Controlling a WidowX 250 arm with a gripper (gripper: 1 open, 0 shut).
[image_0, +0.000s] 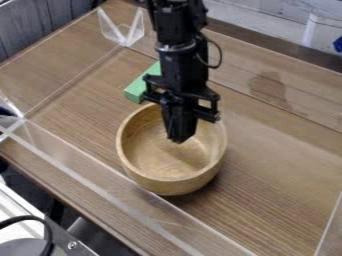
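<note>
The black robot arm hangs down from the top centre of the camera view, its gripper over the back part of a round tan bowl. The gripper looks shut, with nothing visible between its fingers; the dark tips are hard to make out. The bowl's inside looks empty where it shows. A green block lies behind the bowl to the left, partly hidden by the arm.
Bare wooden surface is free to the right of the bowl and to the left. A clear plastic piece stands at the top left. White machinery with cables sits at the bottom left.
</note>
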